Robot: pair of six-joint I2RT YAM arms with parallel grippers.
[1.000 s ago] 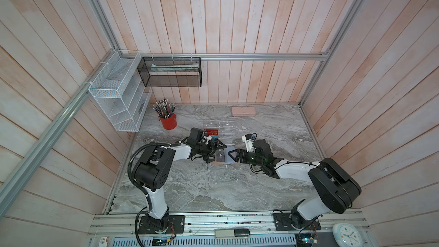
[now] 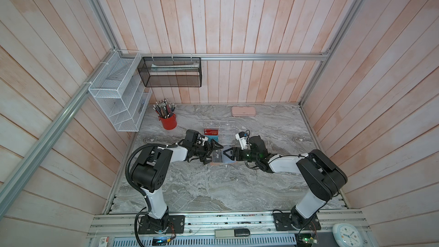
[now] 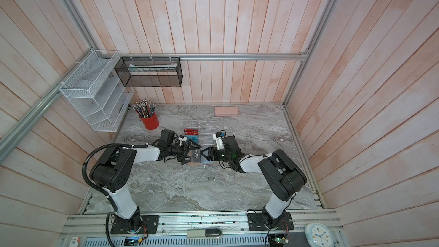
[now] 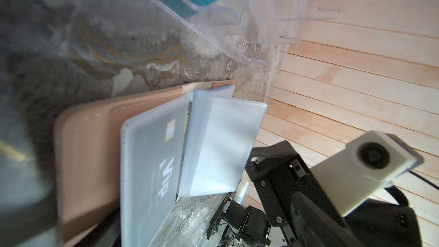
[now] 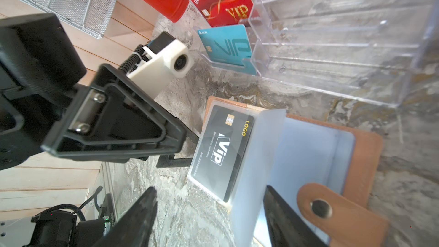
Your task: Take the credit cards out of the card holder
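Note:
The tan card holder lies open on the table, its clear sleeves spread. Inside one sleeve, at the left, is a black VIP card. An empty pale sleeve stands raised beside it. My left gripper is open at the holder's left edge; one dark finger shows partly hidden behind the card's sleeve. From the right, my right gripper reaches over the holder, its fingers apart, with the raised sleeve's lower part between them in view. Whether it touches the sleeve cannot be told.
Just behind the holder stands a clear tiered rack with a red card and a teal card. A red pen bucket is at the back left. Free table lies in front.
Over the last second my right gripper and arm have moved left. The left gripper and the holder have shifted slightly left too. The black card is still in its sleeve.

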